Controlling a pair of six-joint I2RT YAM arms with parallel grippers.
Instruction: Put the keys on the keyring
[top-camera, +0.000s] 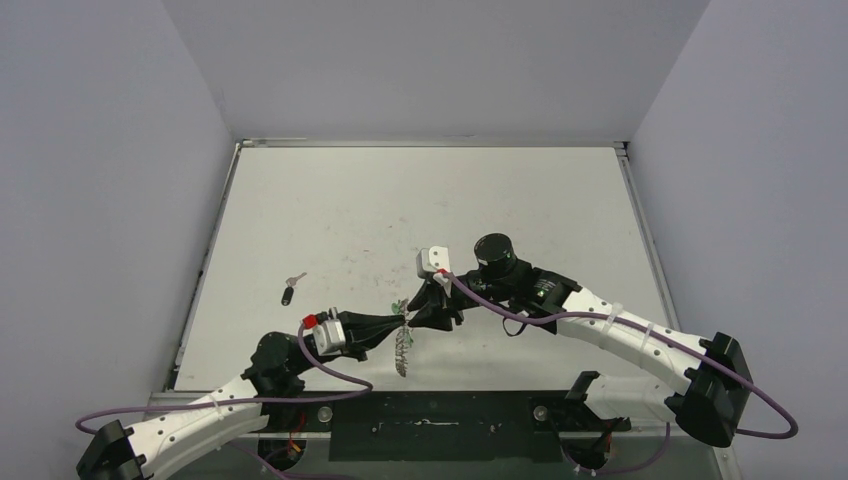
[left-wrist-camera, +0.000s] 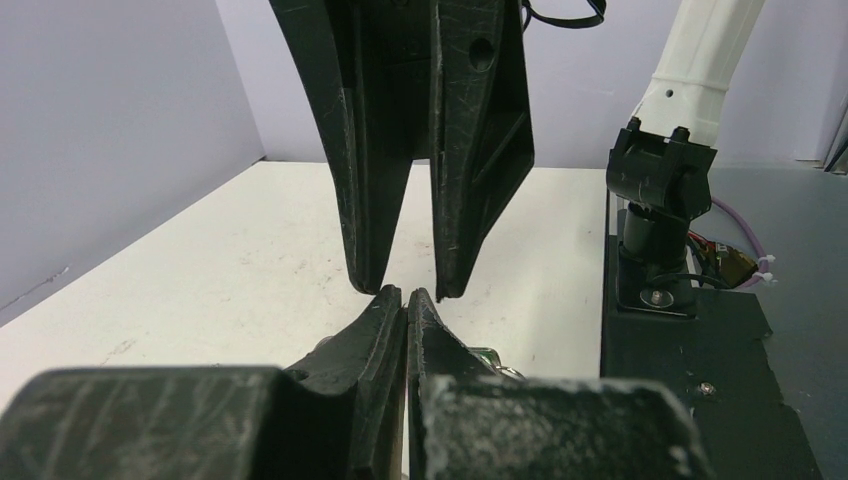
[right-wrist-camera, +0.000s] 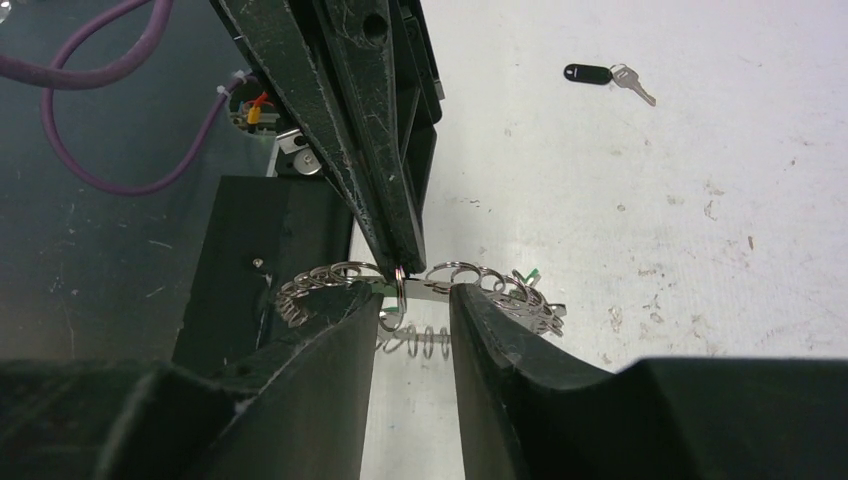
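My left gripper is shut, with the ring of the keyring (right-wrist-camera: 400, 300) at its tips; the chain of small rings (top-camera: 402, 355) hangs below, seen edge-on from above. My right gripper is part open around that ring, its tips facing the left gripper's tips. In the right wrist view the hanging rings spread to both sides behind the fingers. A key (top-camera: 296, 279) with a black tag (top-camera: 287, 296) lies on the table to the left, apart from both grippers.
The white table (top-camera: 420, 200) is clear across its back and right. Pale walls stand on the sides and back, and a dark base plate (top-camera: 445, 425) runs along the front edge.
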